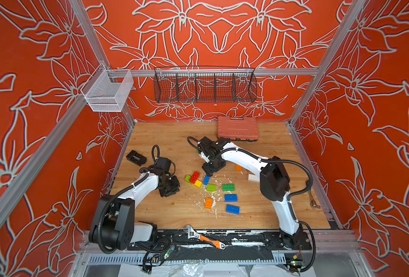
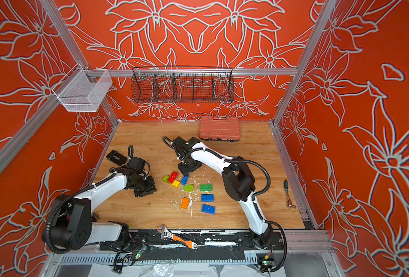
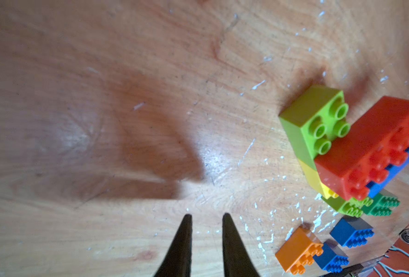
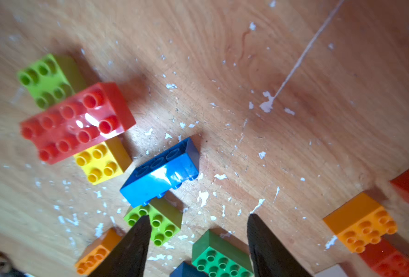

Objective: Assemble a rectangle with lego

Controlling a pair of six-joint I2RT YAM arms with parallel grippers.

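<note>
A lime brick (image 4: 47, 76), a red brick (image 4: 77, 117) and a yellow brick (image 4: 107, 159) form a joined-looking cluster at the middle of the table. Just right of them, a blue brick (image 4: 160, 170) lies tipped on its side, studs facing sideways, against another lime brick (image 4: 163, 217). My right gripper hangs over these, open, with nothing between its fingers. My left gripper is low over bare wood left of the cluster, its fingers apart and empty.
Loose green (image 1: 228, 187), blue (image 1: 230, 197) and orange (image 1: 208, 202) bricks lie toward the front; more bricks sit under the right arm. A red case (image 1: 237, 128) stands at the back, a black holder (image 1: 136, 157) at left. The back left is clear.
</note>
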